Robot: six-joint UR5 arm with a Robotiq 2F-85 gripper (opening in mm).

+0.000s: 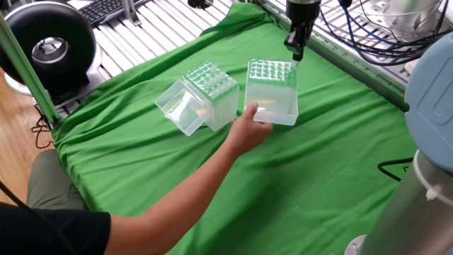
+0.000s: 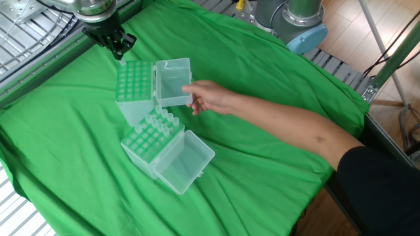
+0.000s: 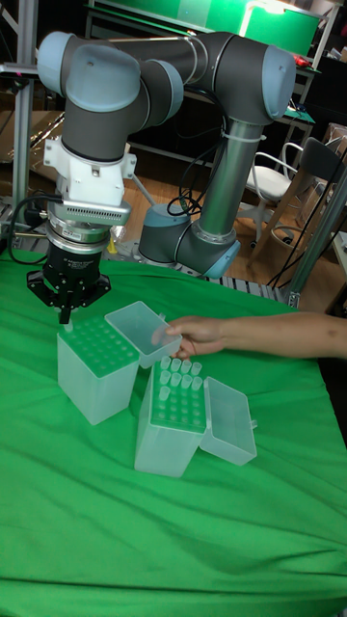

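Note:
Two frosted boxes with green hole racks stand on the green cloth, lids folded open. The box nearer the robot (image 2: 134, 111) has a green rack (image 2: 134, 81) that looks mostly empty. Several clear tubes (image 3: 183, 366) stand in the rack of the other box (image 3: 170, 447). My gripper (image 3: 66, 317) points down at the far corner of the first rack, its fingers together. A small pale tube (image 2: 123, 63) shows at the fingertips, apparently held between them. Whether its lower end sits in a corner hole cannot be made out.
A person's hand (image 1: 249, 132) holds the open lid (image 2: 173, 82) of the box by my gripper; the forearm crosses the cloth. The other box's lid (image 2: 186, 162) hangs open. Bare green cloth (image 1: 333, 184) lies to the front right.

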